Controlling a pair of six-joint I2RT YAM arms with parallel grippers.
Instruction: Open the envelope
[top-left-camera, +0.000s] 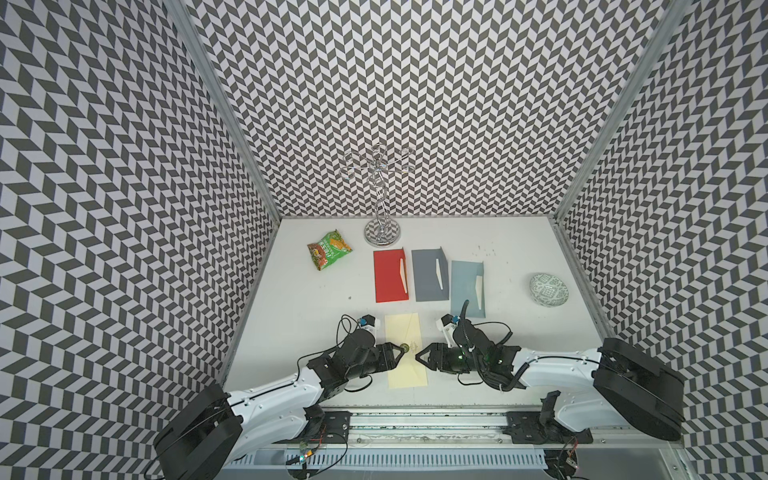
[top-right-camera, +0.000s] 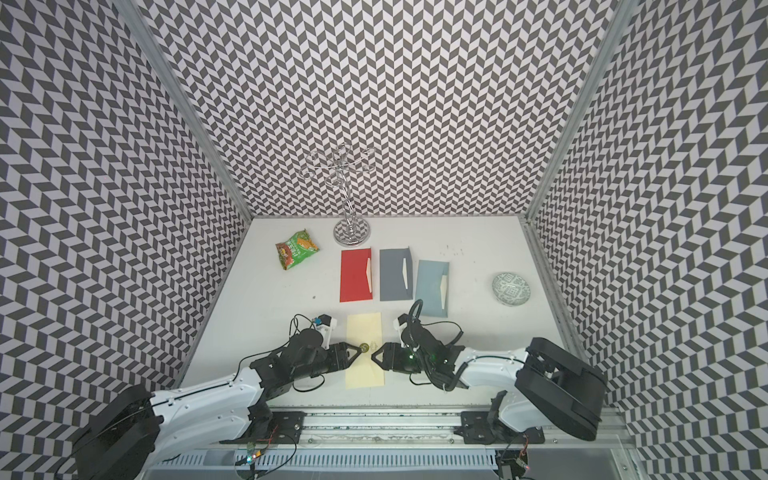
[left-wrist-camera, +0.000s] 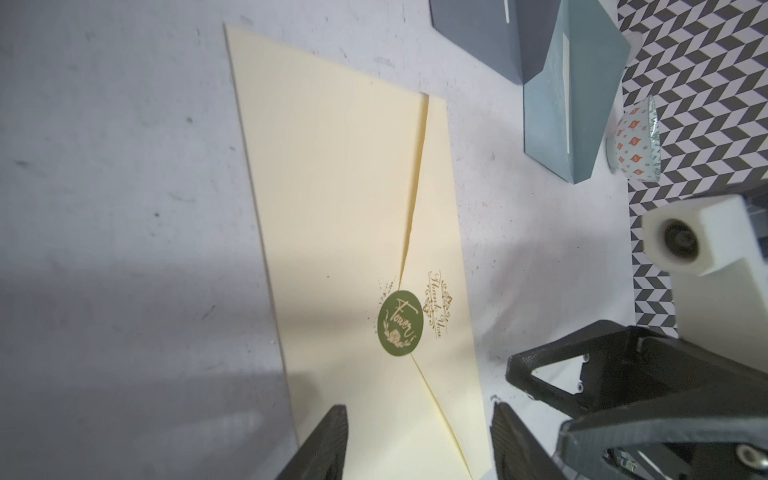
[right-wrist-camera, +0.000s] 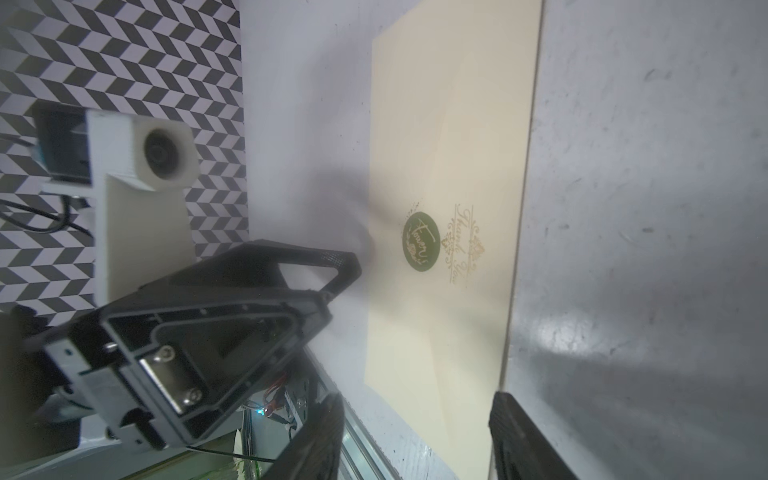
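Observation:
A cream envelope (top-left-camera: 404, 324) lies flat on the table at the front centre, its flap held by a round green seal (left-wrist-camera: 400, 322), with "Thank You" printed beside it. My left gripper hangs just left of the seal, low over the envelope, its fingers apart with nothing between them. My right gripper is just right of the seal, facing the left one, also open and empty over the envelope's surface.
Behind lie red (top-left-camera: 389, 274), grey (top-left-camera: 428, 274) and light blue (top-left-camera: 464, 280) envelopes. A snack bag (top-left-camera: 328, 249), a metal stand (top-left-camera: 382, 232) and a patterned bowl (top-left-camera: 548, 289) stand farther out. Table space is clear at both sides.

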